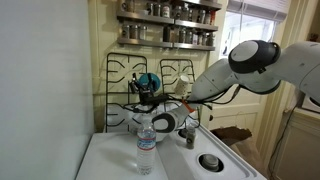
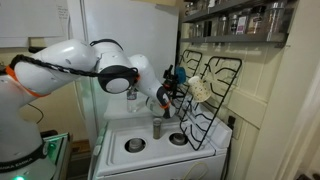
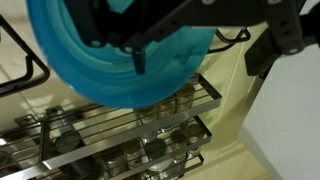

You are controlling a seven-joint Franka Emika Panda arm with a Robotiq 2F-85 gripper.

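Observation:
A round blue dish [image 1: 153, 80] sits against the black wire rack [image 1: 113, 85] on the back wall. In the wrist view that blue dish [image 3: 150, 85] fills much of the upper middle, its curved rim toward the spice shelves. My gripper is open, its dark fingers spread wide; one finger [image 3: 135, 50] overlaps the dish and the other stands off to the right. In exterior view 1 the gripper [image 1: 145, 92] is at the rack, right by the dish. Whether a finger touches the dish, I cannot tell.
A white cup [image 2: 200, 89] hangs on the rack to the right. A water bottle [image 1: 146, 152] and a small metal can [image 1: 190, 138] stand on the white stove top [image 1: 110, 160]. Shelves of jars [image 1: 170, 35] run above the rack.

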